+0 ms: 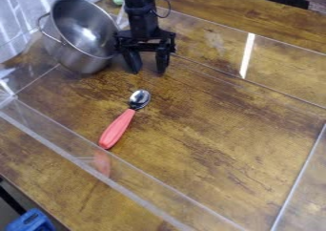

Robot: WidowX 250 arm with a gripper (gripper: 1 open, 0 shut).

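Note:
The black robot gripper (145, 46) hangs at the top centre, low over the wooden table and right beside a steel pot (78, 34); its two fingers are apart, with the table visible between them. The pot is tilted, with a handle at its left. A spoon (125, 116) with a pink handle and steel bowl lies in the middle-left of the table, below the gripper and apart from it.
Clear plastic walls border the wooden work surface (223, 139). The right and lower middle of the surface are empty. A blue object (29, 221) is at the lower left corner, outside the walls, and a green object sits at the top behind the pot.

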